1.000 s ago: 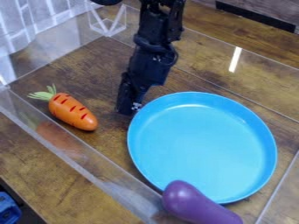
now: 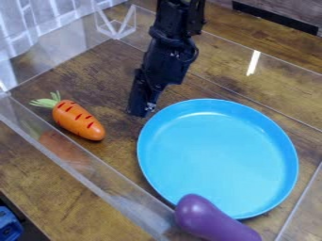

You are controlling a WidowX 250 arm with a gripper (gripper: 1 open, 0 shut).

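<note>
My black gripper (image 2: 142, 102) hangs low over the wooden surface, just behind the left rear edge of a blue plate (image 2: 217, 155). It looks shut, with nothing visible between its fingers, though the tips are dark and hard to make out. An orange toy carrot (image 2: 78, 120) with green leaves lies to the left of the plate, apart from the gripper. A purple toy eggplant (image 2: 214, 220) rests at the front right, by the plate's front edge.
A clear plastic wall runs along the left and front of the wooden surface (image 2: 251, 75). The back right of the surface is bare. A small blue object sits outside the wall at the bottom left.
Over the last second my gripper has shifted slightly up in the view, away from the plate's rim. The carrot, plate and eggplant have stayed where they were.
</note>
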